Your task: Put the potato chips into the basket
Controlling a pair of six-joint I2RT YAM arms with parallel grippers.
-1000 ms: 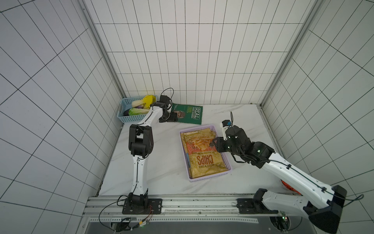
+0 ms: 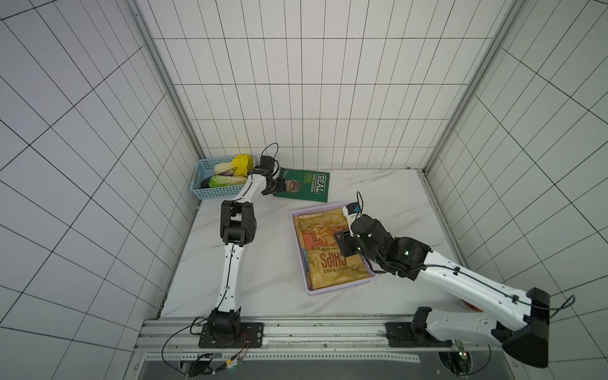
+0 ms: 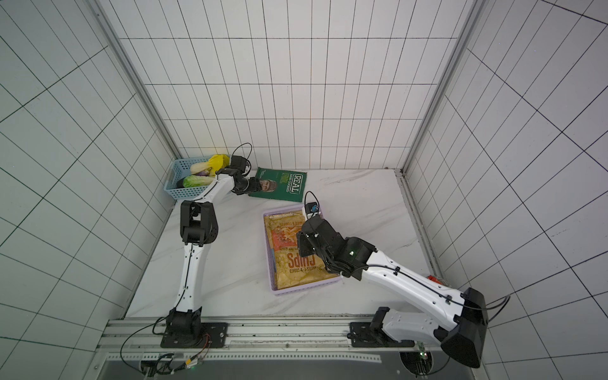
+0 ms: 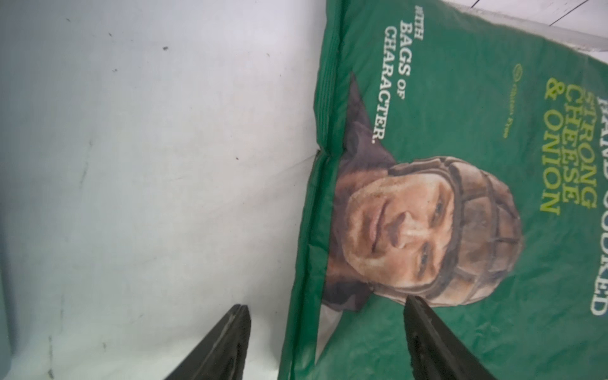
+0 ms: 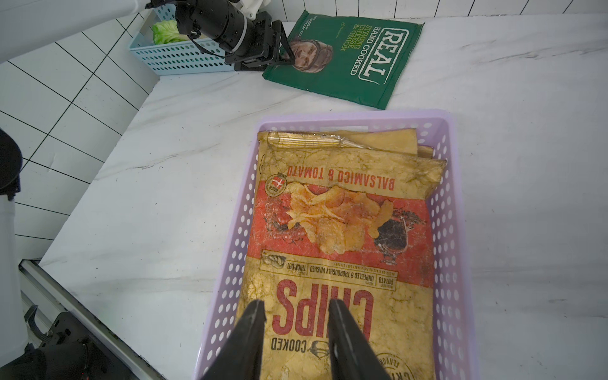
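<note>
A green potato chip bag [image 2: 308, 185] lies flat near the back wall, printed with a man's face and "REAL". Over its left edge hovers my left gripper, open, one finger on each side of that edge as seen in the left wrist view; whether they touch the bag cannot be told. The lilac basket [image 5: 457, 253] stands mid-table with a golden bag of chips [image 5: 342, 218] lying in it, and more golden packaging beneath. Above this bag is my right gripper, open with its fingers fairly close together and nothing visibly gripped.
Beside the left gripper, a blue basket [image 2: 197, 180] holds vegetables and something yellow [image 2: 242, 163]. Its wall is very close to the left arm. Bare table [image 2: 399, 196] lies to the right of the green bag and left of the lilac basket.
My right gripper has shifted left and a little toward the front, over the golden bag. The left arm has swung slightly, its gripper staying by the green bag's left edge. Both bags look unmoved.
</note>
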